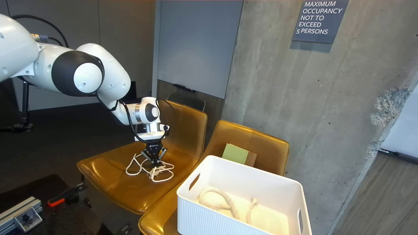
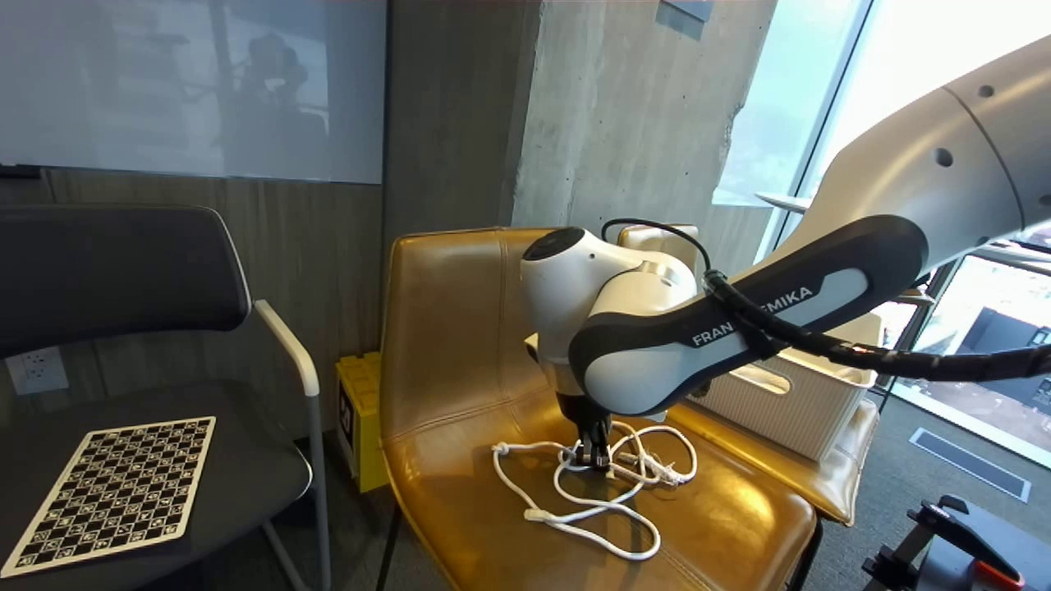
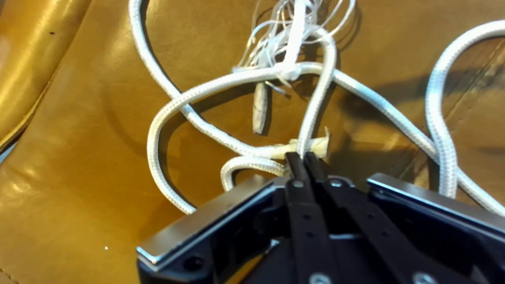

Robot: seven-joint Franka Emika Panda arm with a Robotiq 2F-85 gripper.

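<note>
A white braided rope (image 3: 217, 81) lies in loose loops on the seat of a tan leather chair (image 1: 117, 178), with a frayed bundle of strands and taped ends among the loops. My gripper points down into the tangle, its black fingers (image 3: 305, 208) shut together. One strand of the rope runs straight to the fingertips in the wrist view; whether it is pinched or passes behind them I cannot tell. Exterior view 2 shows the rope (image 2: 596, 507) spread on both sides of the gripper (image 2: 593, 455), resting on the seat.
On a second tan chair stands a white bin (image 1: 219, 215) holding pale rope-like pieces (image 1: 225, 197). A green and brown block (image 1: 239, 154) is behind it. A dark chair with a patterned board (image 2: 118, 492) and a yellow box (image 2: 364, 419) stand beside the rope's chair.
</note>
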